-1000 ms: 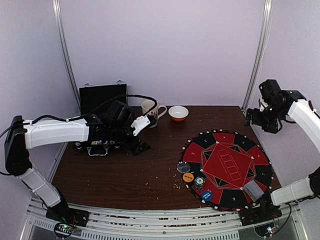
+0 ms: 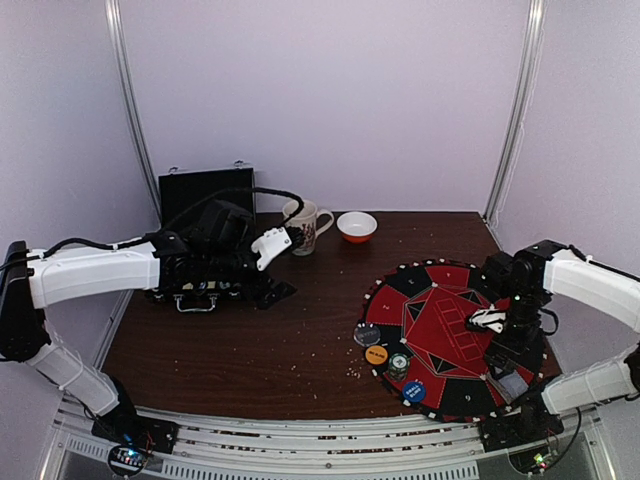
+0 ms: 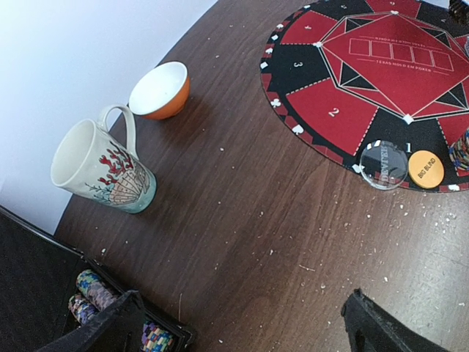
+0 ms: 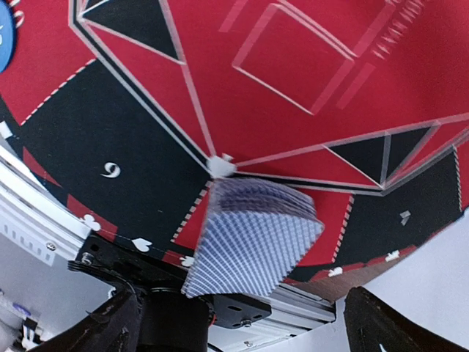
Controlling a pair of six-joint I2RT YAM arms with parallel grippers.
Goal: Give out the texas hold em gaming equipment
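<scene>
A deck of cards with a blue-grey face (image 4: 253, 249) lies on the round red and black poker mat (image 2: 440, 300), at its front right edge. Open and empty, my right gripper is over that part of the mat, the deck between and beyond its spread fingers. Along the mat's left front lie a clear disc (image 3: 383, 164), an orange "Big Blind" disc (image 3: 426, 169), a stack of chips (image 2: 398, 366) and a blue disc (image 2: 413, 391). My left gripper is open above bare table. Behind it sits the black case, with rolls of chips (image 3: 95, 290) inside.
A patterned mug (image 3: 110, 165) and a small white and orange bowl (image 3: 161, 89) stand at the back of the table. Clear brown table (image 2: 240, 360) lies left of the mat. A metal rail (image 2: 330, 440) runs along the front edge.
From beyond the mat's back right, my right arm has swung down and forward to the card deck. The left arm shifted slightly to the left.
</scene>
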